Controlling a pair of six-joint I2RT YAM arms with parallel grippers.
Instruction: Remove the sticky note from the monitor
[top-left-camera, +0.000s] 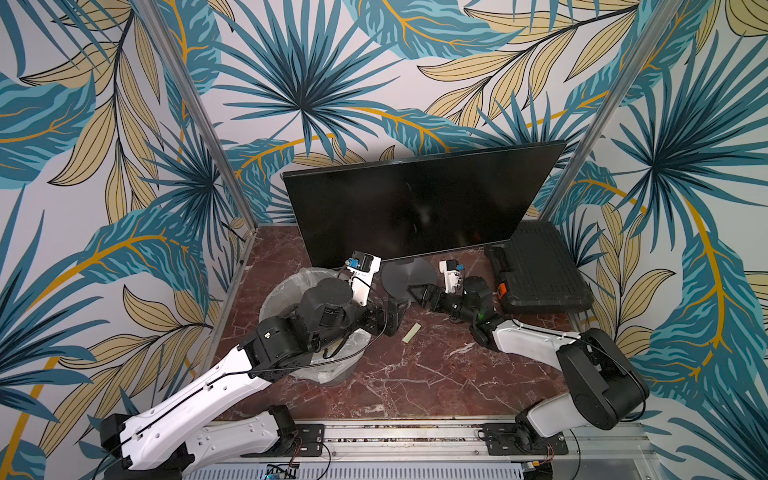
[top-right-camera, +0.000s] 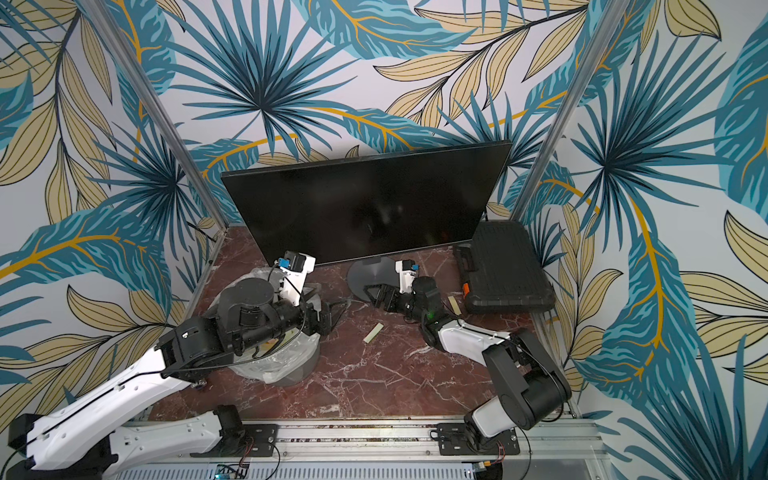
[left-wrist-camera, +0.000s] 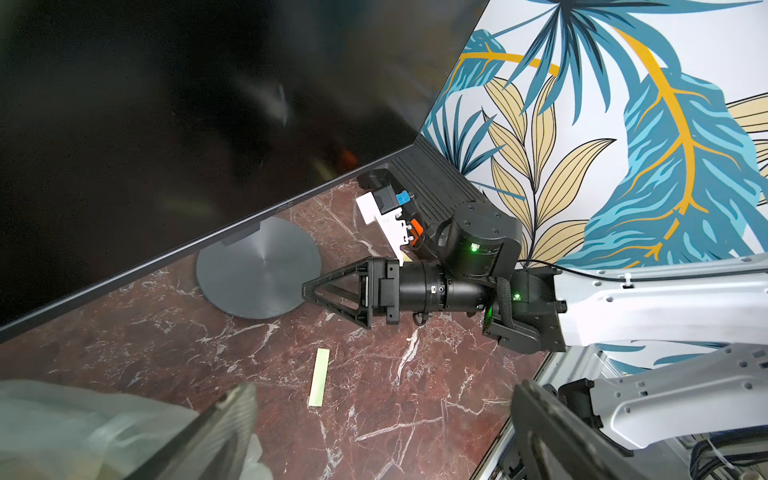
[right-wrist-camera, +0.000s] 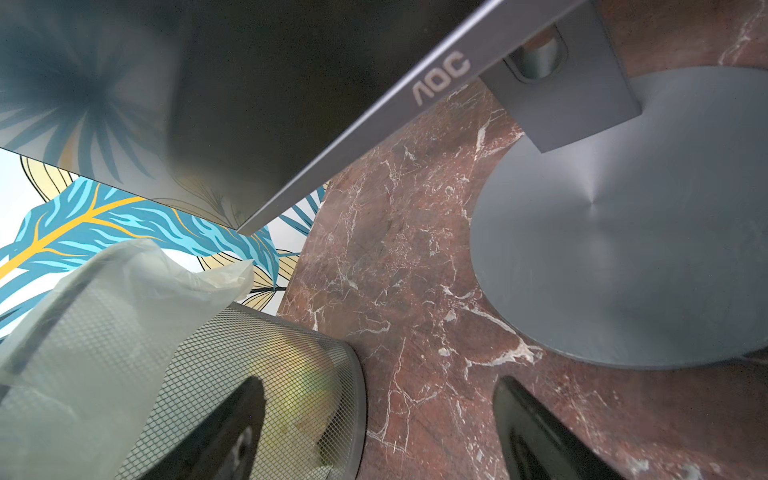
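Note:
The black monitor (top-left-camera: 424, 204) stands at the back of the table, with no sticky note visible on its screen. A narrow pale yellow-green strip (left-wrist-camera: 319, 377) lies flat on the red marble table, in front of the round monitor base (left-wrist-camera: 257, 268). My left gripper hangs open and empty near the bag-lined bin (top-left-camera: 348, 369). Low over the front of the base is my right gripper, its fingers apart and nothing between them.
Another yellow strip (top-right-camera: 454, 305) lies between the right arm and the black case (top-right-camera: 508, 272). The bin's mesh wall (right-wrist-camera: 232, 364) shows in the right wrist view. Bare tabletop (top-left-camera: 432, 384) stretches along the front.

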